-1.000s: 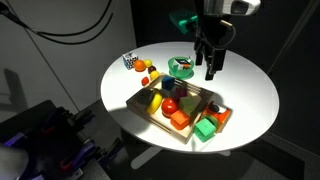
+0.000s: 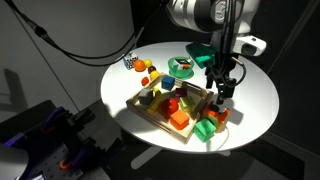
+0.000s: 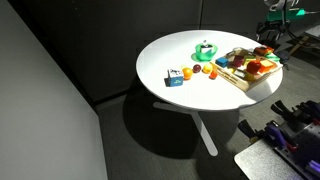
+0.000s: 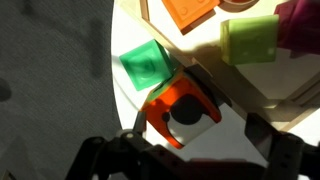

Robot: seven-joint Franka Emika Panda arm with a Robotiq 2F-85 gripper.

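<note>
My gripper [image 2: 222,93] hangs low over the right side of the round white table, its fingers apart. In the wrist view its fingertips stand on either side of a red-orange box [image 4: 172,127] with a white and dark patch on its face, and nothing is gripped. Touching or very near that box is a green block [image 4: 147,64]. Both lie outside the wooden tray [image 4: 213,58], along its edge. Inside the tray are an orange block [image 4: 188,8] and a yellow-green block [image 4: 250,39]. How high the fingertips are above the box is hard to tell.
The tray also holds a red ball [image 2: 171,106] and several coloured pieces. Behind it stands a green bowl [image 2: 180,68]. A patterned blue-white box [image 3: 176,78] and several small fruits lie on the far side. The table's right edge is bare.
The arm has come down and toward the front of the table, bringing my gripper from above the back right to just over the red-orange box. The objects appear unmoved.
</note>
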